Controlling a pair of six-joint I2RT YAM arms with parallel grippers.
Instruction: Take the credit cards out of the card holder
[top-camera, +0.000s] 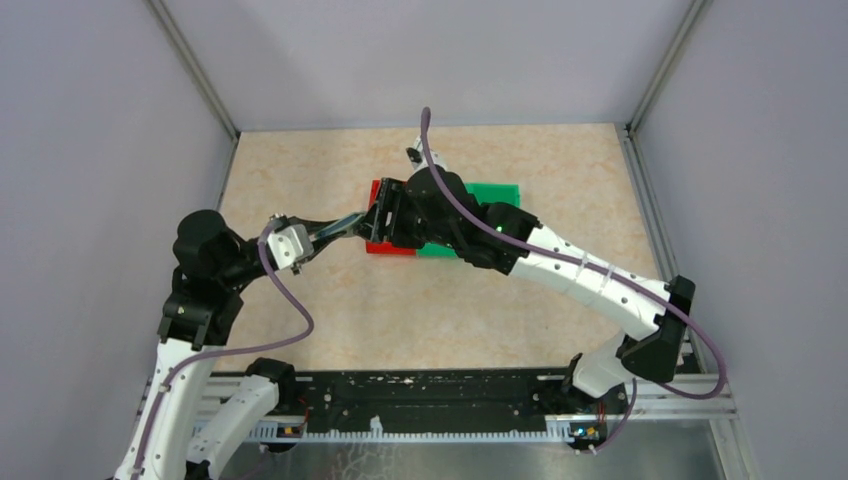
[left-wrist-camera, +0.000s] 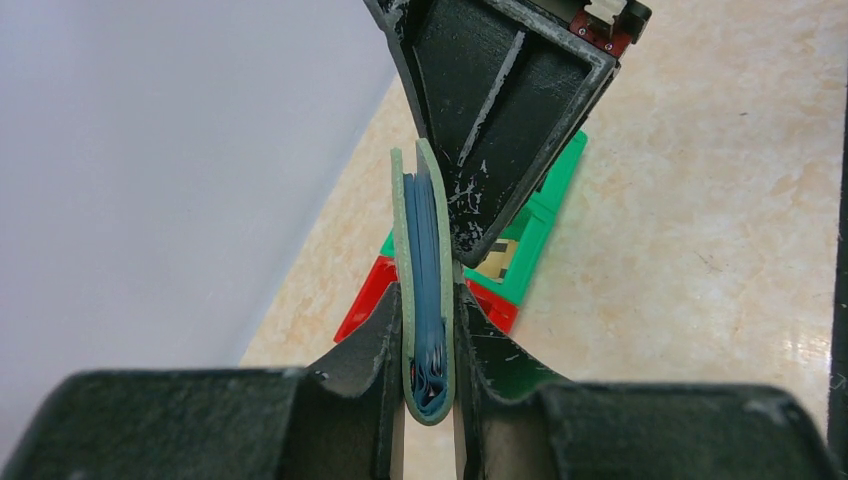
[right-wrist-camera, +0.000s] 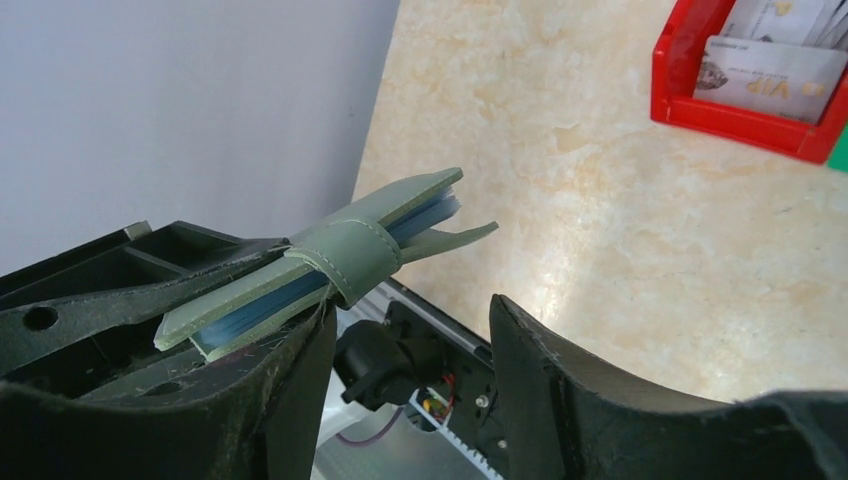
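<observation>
A sage-green card holder (top-camera: 338, 226) with blue card sleeves (left-wrist-camera: 425, 270) is held up between the two arms. In the left wrist view my left gripper is shut on it, its opening facing the camera. My right gripper is beside the holder (right-wrist-camera: 345, 260), its fingers apart; in the right wrist view the holder, with its strap (right-wrist-camera: 355, 255), lies over the upper left of that gripper. Whether the right fingers touch it is unclear.
A red tray (right-wrist-camera: 750, 128) holding white cards (right-wrist-camera: 765, 75) and a green tray (top-camera: 490, 192) stand at the back centre, partly under the right arm. The tabletop (top-camera: 300, 170) around them is clear; walls border both sides.
</observation>
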